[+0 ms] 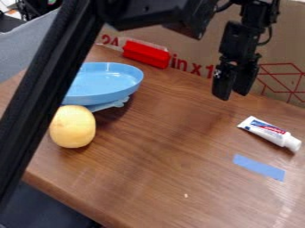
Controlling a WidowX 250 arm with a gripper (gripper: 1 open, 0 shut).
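My gripper (233,82) hangs in the upper right above the wooden table, in front of the cardboard, with its black fingers pointing down and open; nothing shows between them. Below and to its right lies a white toothpaste tube (269,133). At the left a blue bowl (100,84) stands on a light item, with a pale yellow round object (71,127) in front of it.
A red box (146,52) lies at the back against printed cardboard (281,80). A strip of blue tape (259,167) is on the table at the right front. The table's middle is clear. The black arm crosses the upper left.
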